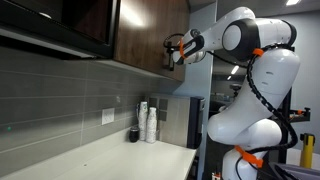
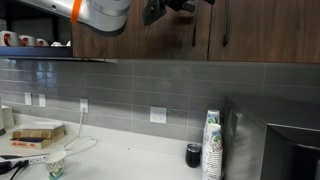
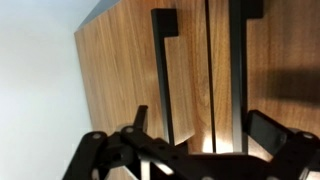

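Two wooden cabinet doors with long black handles fill the wrist view. The left handle [image 3: 163, 75] and the right handle [image 3: 238, 75] run either side of the seam between the doors. My gripper is open at the lower edge, its fingers apart. The right handle passes close beside the right finger [image 3: 262, 130]; whether they touch is unclear. In exterior view 1 my gripper [image 1: 172, 49] is up against the front of the upper cabinet [image 1: 147, 35]. Exterior view 2 cuts off most of the gripper at its top edge.
Below lies a white counter [image 1: 110, 158]. Stacked paper cups [image 2: 212, 145], a black tumbler [image 2: 193, 155] and a steel appliance [image 2: 265, 135] stand on it at the right. An open shelf with mugs [image 2: 27, 41] is at upper left. The counter's middle is clear.
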